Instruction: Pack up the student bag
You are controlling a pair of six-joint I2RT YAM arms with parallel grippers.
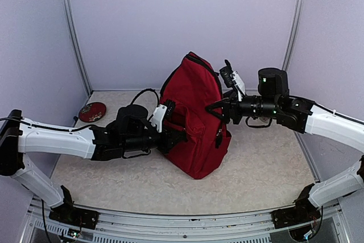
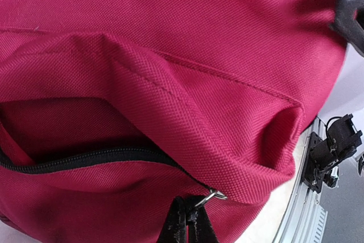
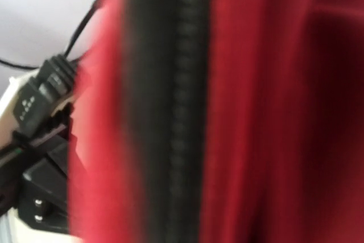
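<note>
The red backpack [image 1: 196, 95] stands upright in the middle of the table, tilted, its front pocket [image 2: 68, 197] showing a partly open zipper [image 2: 102, 155]. My left gripper is shut at that zipper, with a small metal pull tab [image 2: 214, 194] at its fingertips. My right gripper [image 1: 219, 109] is at the bag's upper right side, beside the black main zipper. In the right wrist view the bag fills most of the picture, blurred, and that gripper's fingers are hidden, so whether it is open or shut is unclear.
A round dark red object [image 1: 92, 112] lies at the back left of the table. The front and right of the tabletop are clear, with walls at the back and sides.
</note>
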